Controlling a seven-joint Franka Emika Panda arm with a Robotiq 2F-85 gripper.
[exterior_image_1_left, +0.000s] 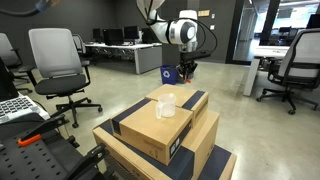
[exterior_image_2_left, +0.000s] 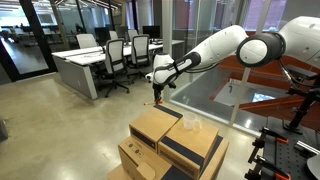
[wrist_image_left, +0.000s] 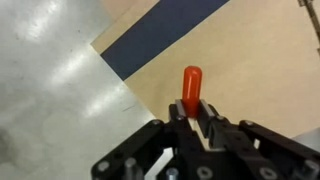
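Observation:
My gripper is shut on a slim orange-red object (wrist_image_left: 192, 86), whose rounded end sticks out past the fingertips in the wrist view. In exterior view 1 the gripper (exterior_image_1_left: 187, 71) hangs above the far end of the cardboard boxes (exterior_image_1_left: 154, 127). From the other side, in exterior view 2, the gripper (exterior_image_2_left: 157, 88) shows above the boxes' far left edge, apart from the cardboard. A clear plastic container (exterior_image_1_left: 166, 105) stands on the box top, nearer the robot's base than the gripper.
Dark blue bands (wrist_image_left: 158, 32) cross the tan cardboard top. Past the box edge in the wrist view is bare grey floor (wrist_image_left: 52, 85). Office chairs (exterior_image_1_left: 66, 84) and desks stand farther off. A dark workbench (exterior_image_1_left: 38, 155) holds the arm's base area.

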